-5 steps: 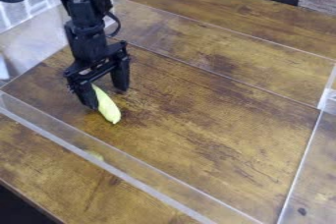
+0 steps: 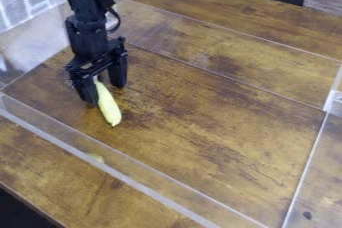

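A pale yellow, elongated object (image 2: pixel 110 108), like a banana, lies on the wooden table (image 2: pixel 221 122) at the left of the camera view. My black gripper (image 2: pixel 102 84) is low over it, its fingers around or just above the object's upper end. Whether they touch or grip it cannot be told.
Clear plastic walls run along the left and front of the work area and at the right edge. The middle and right of the table are bare.
The gripper has shifted slightly around the yellow object's upper end. The object looks about in the same place.
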